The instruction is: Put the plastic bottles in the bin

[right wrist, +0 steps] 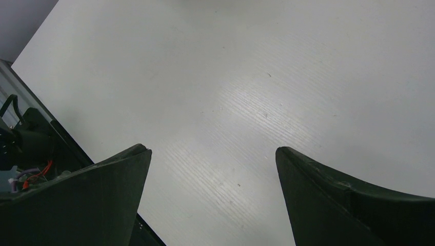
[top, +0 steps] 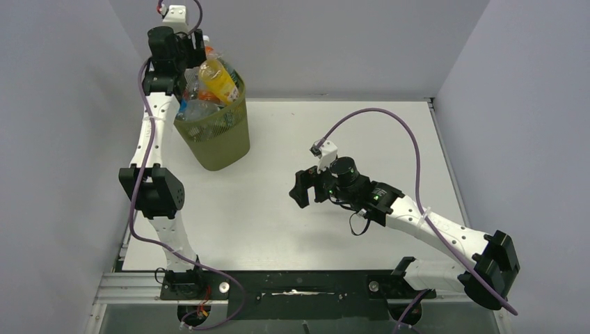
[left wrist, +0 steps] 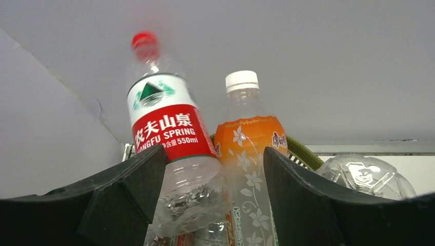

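Note:
The green bin [top: 216,146] at the back left is full of plastic bottles, among them a yellow one [top: 218,82]. My left gripper [top: 196,49] hangs over it. In the left wrist view its fingers stand apart around the lower part of a red-label water bottle [left wrist: 172,133], with an orange-label bottle [left wrist: 241,128] just to the right; whether either is gripped I cannot tell. A clear bottle [left wrist: 364,174] lies further right. My right gripper [top: 303,186] stands open over the empty table, nothing between its fingers.
The white table [top: 285,236] is bare in the middle and right. Grey walls enclose it at the back and both sides.

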